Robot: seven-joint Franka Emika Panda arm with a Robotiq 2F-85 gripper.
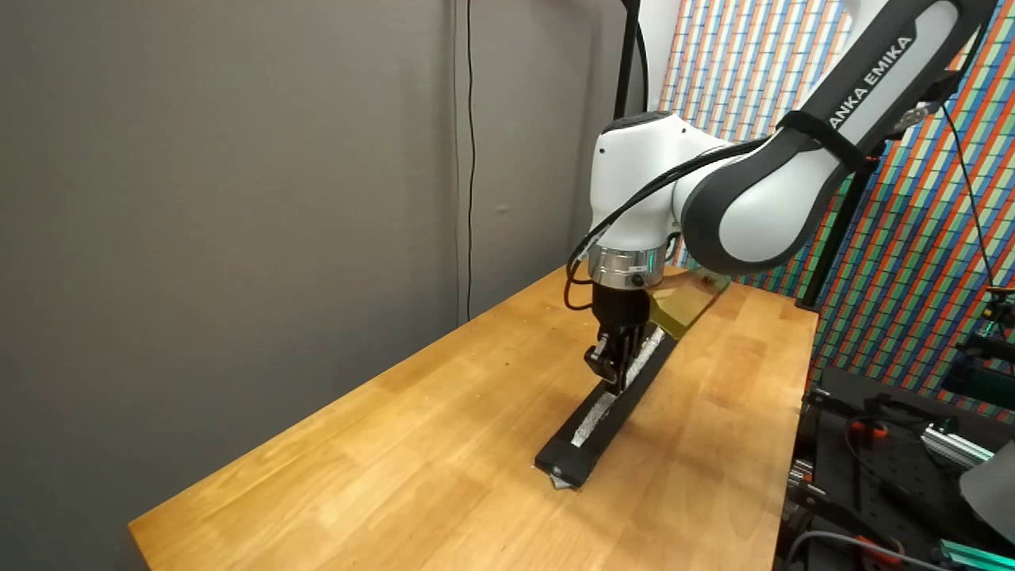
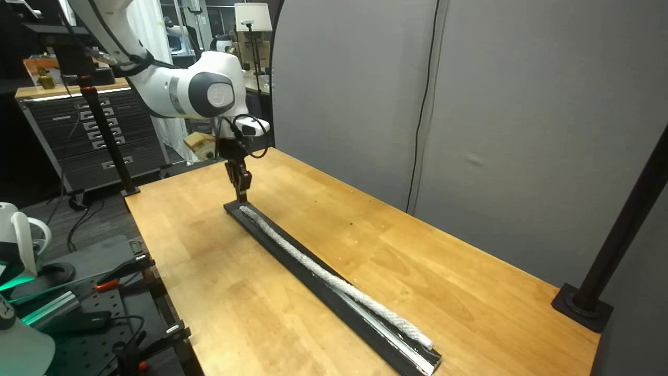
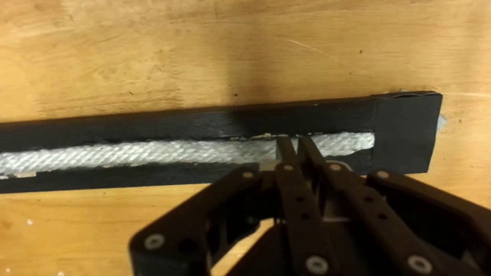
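Observation:
A long black channel [image 1: 564, 458] lies on the wooden table, with a white braided rope [image 2: 325, 275] along it. In the wrist view the rope [image 3: 115, 154] sits in the slot, ending near the black end cap [image 3: 405, 133]. Toward the opposite end, a bare whitish strip [image 2: 391, 336] shows beside the rope. My gripper points down over the rope close to the capped end. Its fingers [image 3: 285, 146] are close together with a narrow gap between the tips. Whether they pinch the rope cannot be made out.
Wide bare stretches of table [image 1: 400, 447] lie on both sides of the channel. A grey wall [image 1: 285, 190] borders one long side. At the far corner stands a black post [image 2: 595, 269]. A cart with tools [image 2: 94, 313] is beside the table.

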